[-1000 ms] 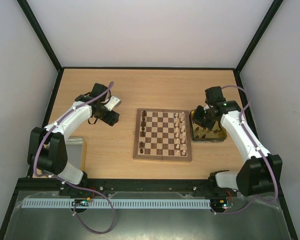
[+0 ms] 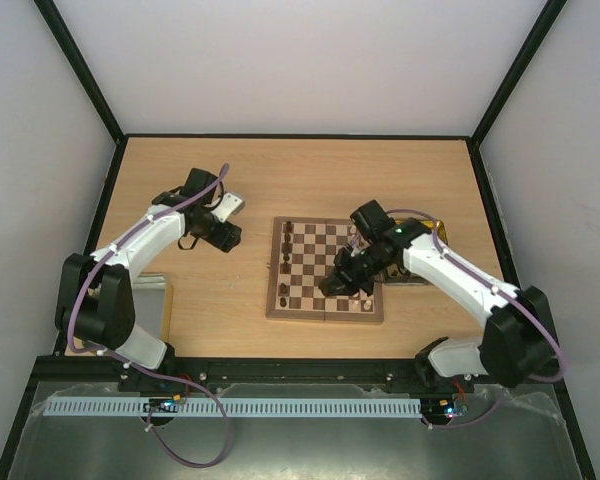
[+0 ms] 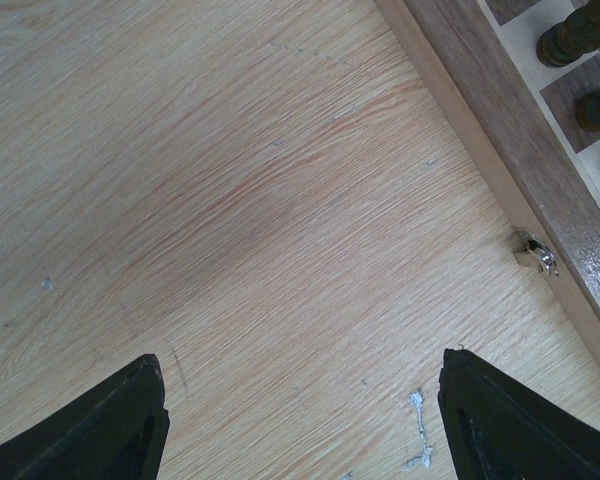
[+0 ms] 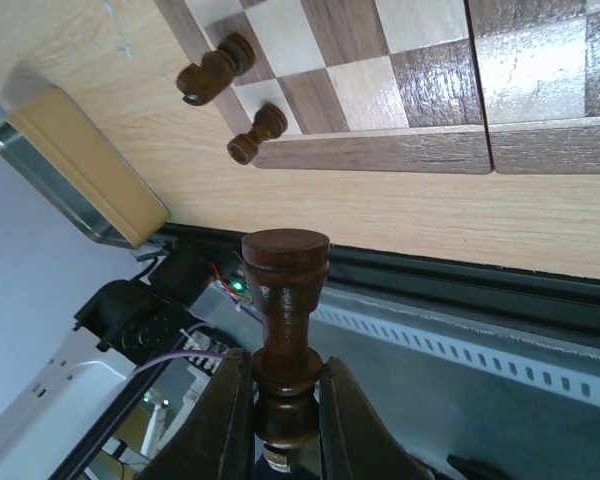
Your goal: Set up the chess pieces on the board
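Observation:
A dark brown chess piece [image 4: 285,330] is gripped near its top in my right gripper, its wide flat base pointing away from the fingers. From above, the right gripper [image 2: 332,287] hovers over the chessboard [image 2: 325,314], hiding its centre and some of the light pieces. Dark pieces [image 2: 286,262] line the board's left side. In the right wrist view a dark knight [image 4: 216,70] and a rook [image 4: 259,134] stand at one corner. My left gripper is open and empty over bare table, left of the board.
Right of the board is a tray [image 2: 442,240], partly covered by the right arm. An empty-looking box [image 2: 167,310] sits at the table's left front, beside the left arm. A metal clasp [image 3: 536,252] juts from the board's edge. The back of the table is clear.
The right arm has swung left from above the tray to over the board, moving toward its dark-piece side and the front. The left arm has barely shifted.

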